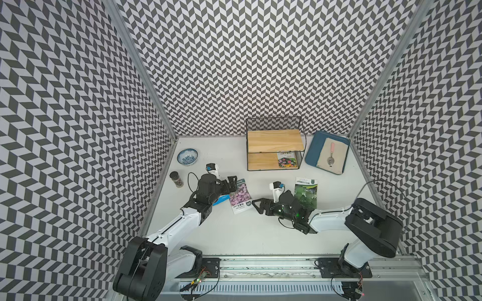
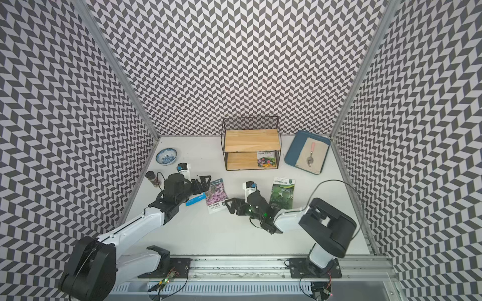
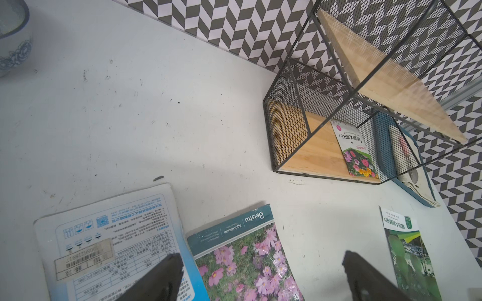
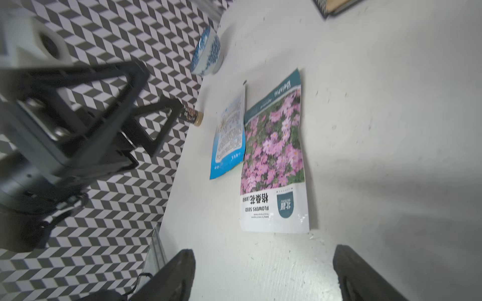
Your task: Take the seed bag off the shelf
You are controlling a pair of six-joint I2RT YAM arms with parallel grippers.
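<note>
A colourful flower seed bag (image 1: 287,161) lies at the right end of the wooden lower tier of the shelf (image 1: 263,161); the left wrist view shows this bag (image 3: 356,150) behind the black mesh frame. On the table in front are a pink-flower bag (image 4: 274,150), a blue-and-white packet (image 4: 230,135) touching its left side, and a green bag (image 1: 305,191) partly covered by the right arm. My left gripper (image 1: 232,184) is open above the packet and pink bag. Beside the pink bag's lower right, my right gripper (image 1: 257,205) stands open, nothing between its fingers.
A patterned bowl (image 1: 187,156) and a small jar (image 1: 176,179) are at the left. At the back right lies a blue tray (image 1: 313,149) with a cloth and a pink-handled spoon (image 1: 331,154). The front of the table is clear.
</note>
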